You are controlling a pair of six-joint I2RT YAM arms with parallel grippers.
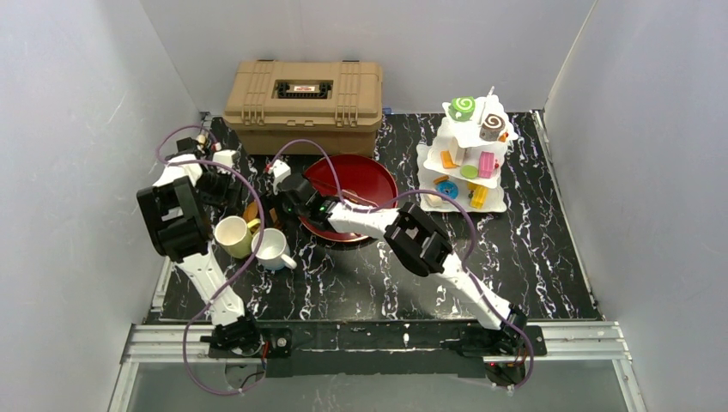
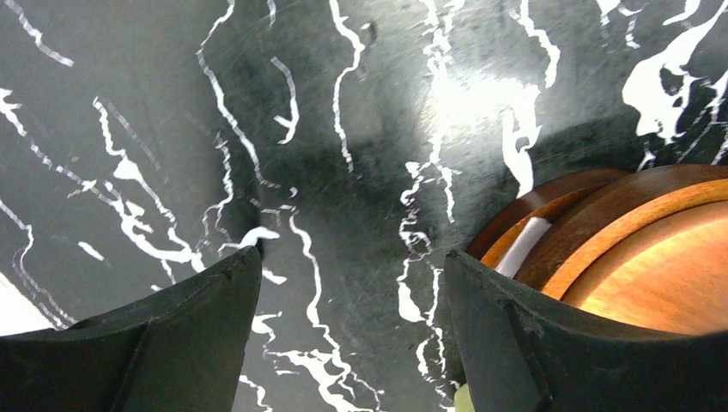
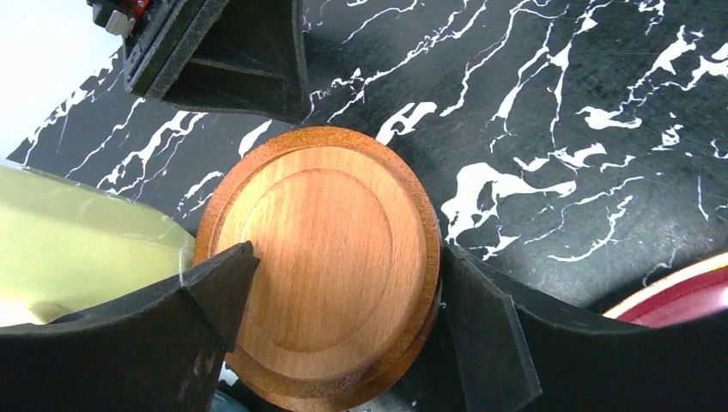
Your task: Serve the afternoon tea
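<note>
Wooden coasters lie stacked beside the mugs, their edge also showing in the left wrist view (image 2: pixel 652 257). My right gripper is open, its fingers at either side of the stack. My left gripper is open over bare marble just beside the coasters, nothing between its fingers. A pale green mug (image 1: pixel 230 233) and a white mug (image 1: pixel 271 252) stand in front of the stack. A red tray (image 1: pixel 362 172) lies partly under the right arm.
A tan case (image 1: pixel 302 103) stands at the back. A tiered stand (image 1: pixel 468 167) with toy cakes is at the right. Walls border the sides. The front middle and right edge of the marble surface are clear.
</note>
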